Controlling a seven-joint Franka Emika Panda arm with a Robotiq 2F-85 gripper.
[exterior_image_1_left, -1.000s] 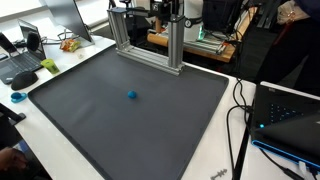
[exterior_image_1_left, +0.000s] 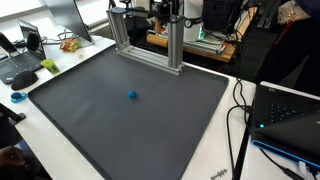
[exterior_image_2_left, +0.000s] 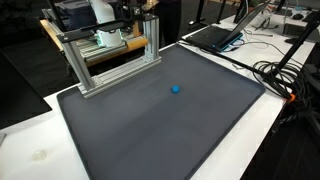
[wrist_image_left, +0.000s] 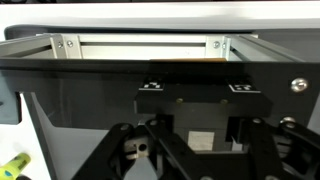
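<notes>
In the wrist view my gripper is closed on a black piece, its marked fingers (wrist_image_left: 152, 98) to either side. The piece lies against a long black front panel (wrist_image_left: 90, 85); I cannot tell whether the two are joined. Behind the panel is a white-lined recess (wrist_image_left: 150, 52) with an orange-brown strip along its near edge. A small blue object (exterior_image_1_left: 132, 95), also visible in exterior view 2 (exterior_image_2_left: 175, 89), rests on the grey mat. The exterior views show the arm only in part at the top, with the fingertips not distinct.
A silver metal frame (exterior_image_2_left: 120, 75) stands at the mat's far edge. The grey mat (exterior_image_1_left: 100, 125) is otherwise clear. A black laptop-like device (exterior_image_1_left: 285, 125) and cables lie at the right in exterior view 1. A yellow-green object (wrist_image_left: 15, 165) shows in the wrist view's lower left.
</notes>
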